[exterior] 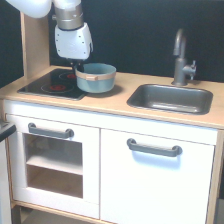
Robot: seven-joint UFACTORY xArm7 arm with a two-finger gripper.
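Note:
A blue-grey pot [97,84] with a brown band near its rim stands at the right side of the black stovetop [50,84], partly over the wooden counter. My gripper [77,67] points down at the pot's left rim from above. Its dark fingers are small and hard to make out against the pot and the dark wall. Whether they grip the rim or only touch it does not show clearly.
A metal sink [172,98] with a grey faucet [181,58] is set into the counter on the right. Bare wood [122,92] lies between pot and sink. Below are a windowed oven door [35,131] and a white cupboard door [150,182].

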